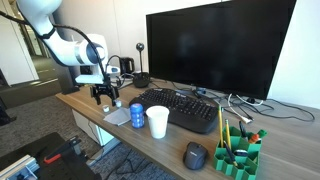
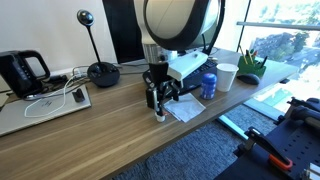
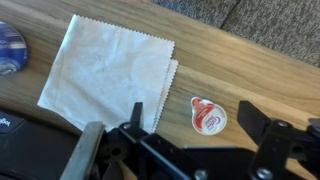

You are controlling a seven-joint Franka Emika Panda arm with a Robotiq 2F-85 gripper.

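Note:
In the wrist view my gripper stands open, its fingers (image 3: 256, 122) wide apart. A small white bottle-like item (image 3: 208, 117) with some red on it shows in the gap between them, apart from both. From the side, in exterior view 2, the white item (image 2: 160, 116) stands on the wood just under the gripper (image 2: 158, 103). Beside it lies a flat white cloth (image 3: 108, 72), partly covered by the left finger in the wrist view. In exterior view 1 the gripper (image 1: 107, 95) is low over the desk's left end.
A blue can (image 1: 137, 116) and a white cup (image 1: 157, 121) stand right of the cloth. Behind them are a black keyboard (image 1: 180, 108) and a monitor (image 1: 220, 50). A mouse (image 1: 195, 156) and green pen holder (image 1: 238, 155) sit farther right. Bare wood (image 2: 60, 145) lies left of the gripper.

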